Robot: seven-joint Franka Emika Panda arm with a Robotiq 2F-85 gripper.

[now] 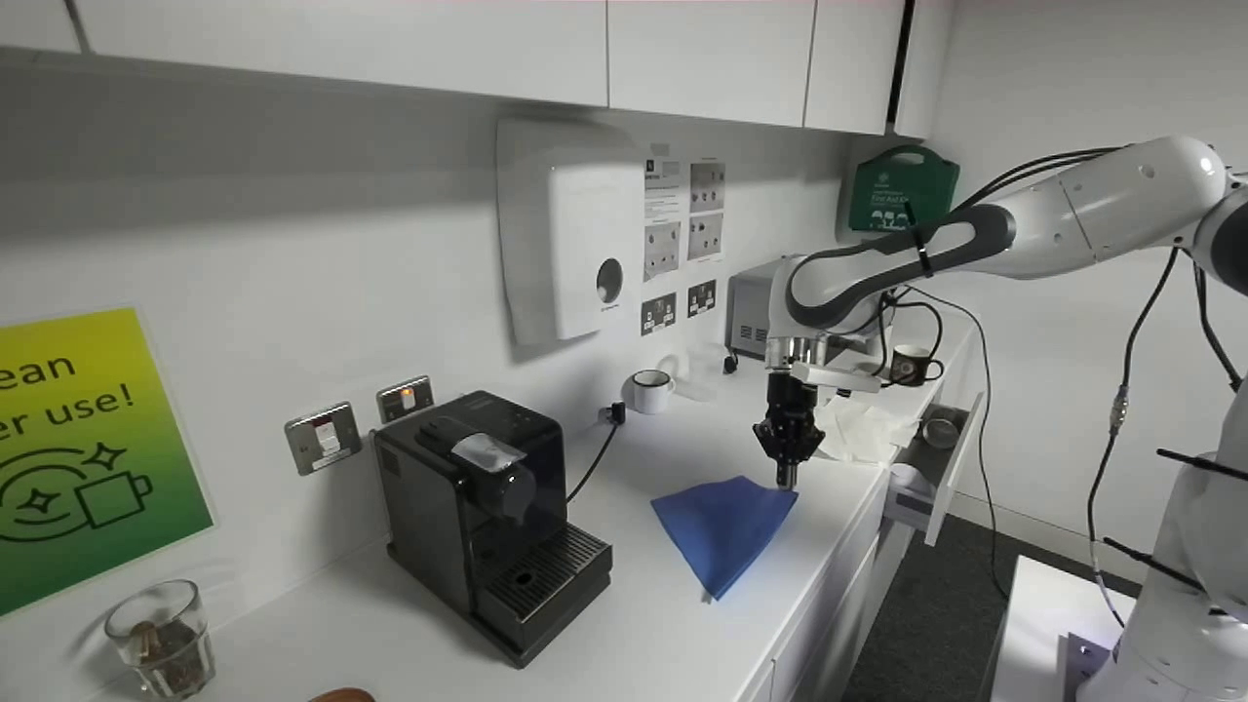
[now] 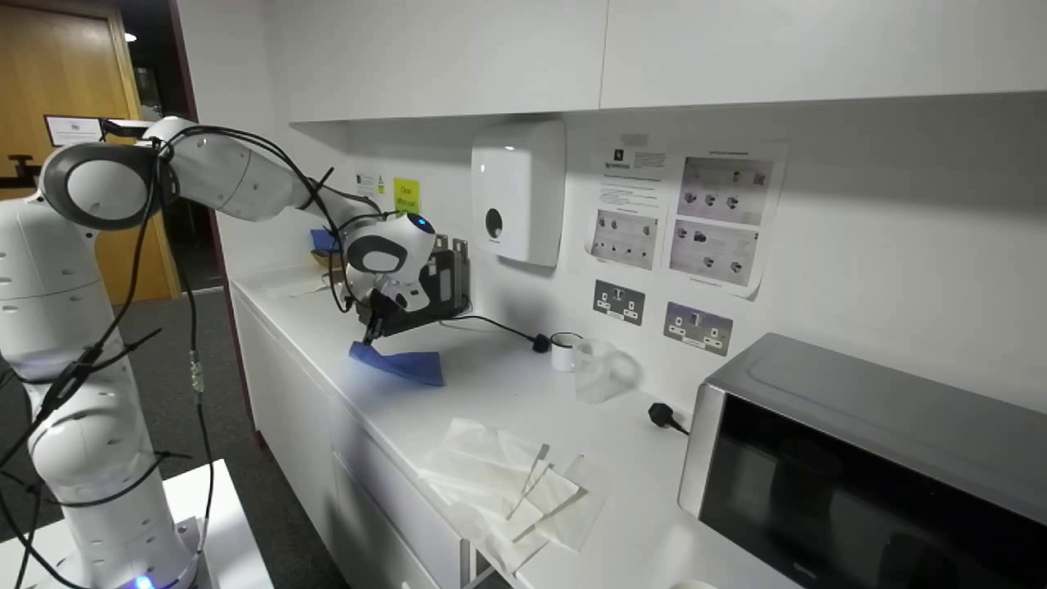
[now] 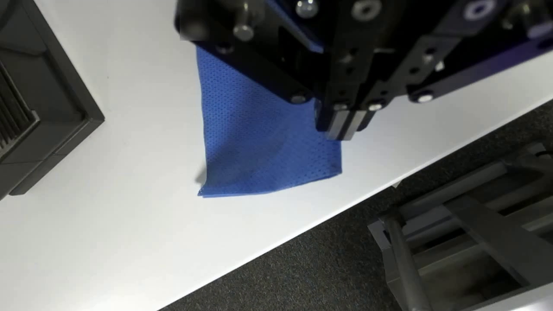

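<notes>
A blue cloth (image 1: 727,528) spreads in a rough triangle over the white counter, right of the coffee machine (image 1: 491,515). Pointing down at the cloth's far right corner, my gripper (image 1: 786,478) is shut on it; the pinch itself is too small to make out. From the other side, the cloth (image 2: 404,367) hangs slightly raised at the gripper (image 2: 369,340). The wrist view has the closed fingertips (image 3: 338,126) against the cloth (image 3: 259,140), whose upper part is hidden behind the gripper.
A white mug (image 1: 651,392) stands by the wall. Paper sheets (image 2: 501,471) lie on the counter towards the microwave (image 2: 864,451). An open drawer (image 1: 936,468) juts from the counter front. A glass (image 1: 162,638) stands at the near left. Bare counter surrounds the cloth.
</notes>
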